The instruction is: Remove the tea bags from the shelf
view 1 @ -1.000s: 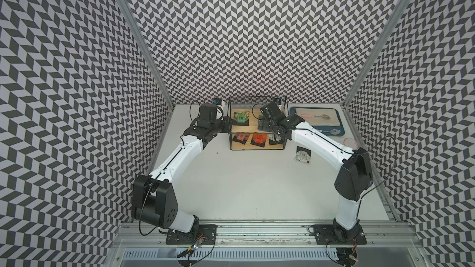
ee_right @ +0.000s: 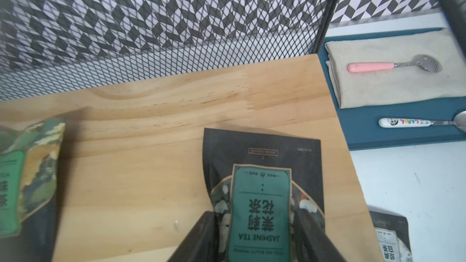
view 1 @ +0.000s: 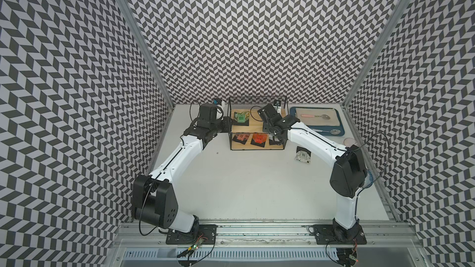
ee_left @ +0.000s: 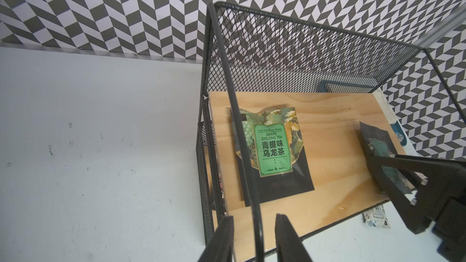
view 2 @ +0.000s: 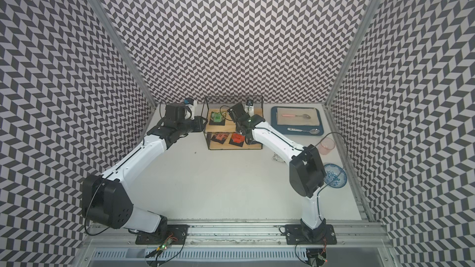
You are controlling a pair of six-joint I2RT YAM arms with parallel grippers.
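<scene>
A two-level wooden shelf (ee_left: 335,111) with a black wire frame stands at the back of the table. On its top board lie a green grape oolong tea bag (ee_left: 272,151) at the left and a dark jasmine tea bag (ee_right: 262,150) at the right. Two orange-red bags (view 1: 258,139) lie on the lower board, with another partly hidden to their right. My right gripper is part open above the jasmine bag, its fingers on either side of the green label. My left gripper is part open at the shelf's left side; a frame rod crosses between its fingers in view.
A pale tea bag (view 1: 303,155) lies on the table, right of and in front of the shelf. Behind it sits a blue tray (view 2: 275,127) with a cloth and two spoons. A pink cup (view 2: 327,144) and a patterned plate (view 2: 335,175) stand farther right. The front table is clear.
My right arm has shifted slightly to the left over the shelf's right side. The left arm and the tea bags show no visible movement.
</scene>
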